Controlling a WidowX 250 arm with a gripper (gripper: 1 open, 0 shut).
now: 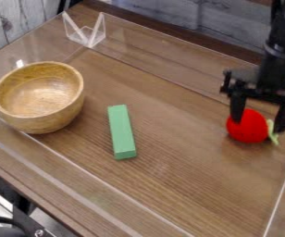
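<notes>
My gripper point(238, 104) is at the right, its arm coming down from the upper right, its lower parts beside and above a round red object point(248, 127); whether it is open or shut is unclear. A small light green item point(272, 132) lies just right of the red object, partly behind it.
A tan wooden bowl point(38, 97) sits at the left. A green block point(121, 130) lies left of centre on the wooden table point(157, 194). A clear V-shaped plastic piece point(87, 28) is at the upper left. The middle and front are clear.
</notes>
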